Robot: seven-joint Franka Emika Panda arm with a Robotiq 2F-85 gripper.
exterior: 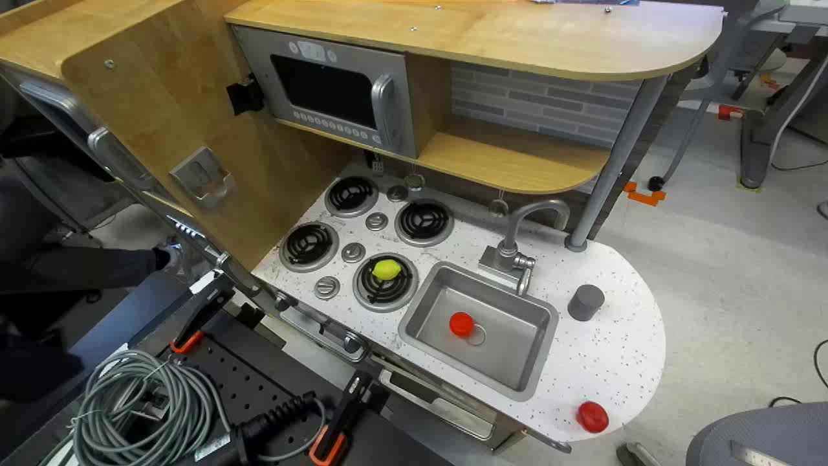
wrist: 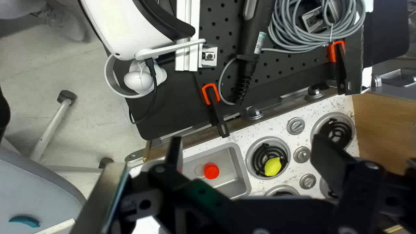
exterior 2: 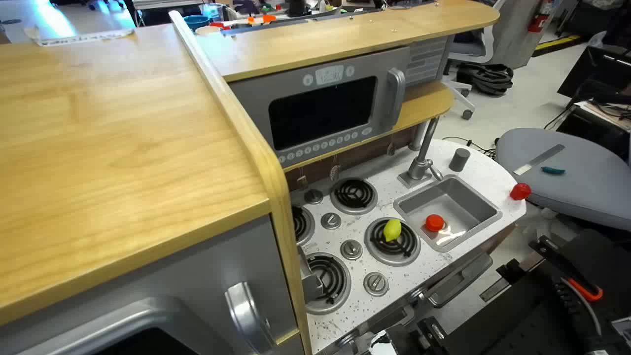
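In the wrist view my gripper stands open above the toy kitchen, its dark fingers [wrist: 329,154] wide apart with nothing held between them. A yellow lemon-shaped piece [exterior: 386,269] lies on the front burner nearest the sink; it also shows in the second exterior view [exterior 2: 392,230] and below the gap between the fingers. Inside the grey sink [exterior: 535,365] rests a round red-orange piece [exterior: 461,323], near the drain. Another red object [exterior: 592,417] sits at the counter's rounded front corner. Neither exterior view includes the gripper.
Behind the sink rises a grey faucet [exterior: 512,225], with a dark grey cylinder [exterior: 586,302] upright to its right. A microwave [exterior: 326,89] and wooden shelf [exterior: 512,155] overhang the back. Coiled cable [exterior: 147,404] lies on the black table in front. Counter right of the sink is mostly clear.
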